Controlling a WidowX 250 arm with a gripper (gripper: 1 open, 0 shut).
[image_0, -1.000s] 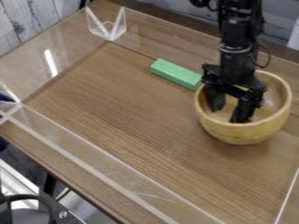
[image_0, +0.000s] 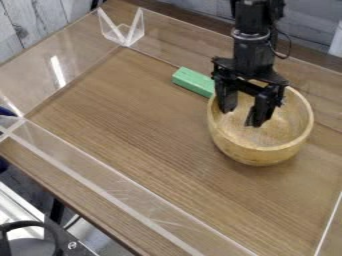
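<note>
My black gripper (image_0: 246, 94) hangs from the top of the camera view over a wide tan bowl (image_0: 257, 145), its fingers apart at the bowl's back rim and partly inside it. I cannot make out anything held between them. The inside of the bowl's front half looks empty; the back is partly hidden by the gripper.
A green block (image_0: 193, 80) lies just left of the bowl. A clear plastic container (image_0: 122, 25) stands at the back left. The wooden table (image_0: 107, 140) is clear at the left and front. Black equipment (image_0: 30, 240) is at the bottom left corner.
My gripper has risen and moved toward the back of the bowl, uncovering more of its inside. The bowl appears slightly shifted.
</note>
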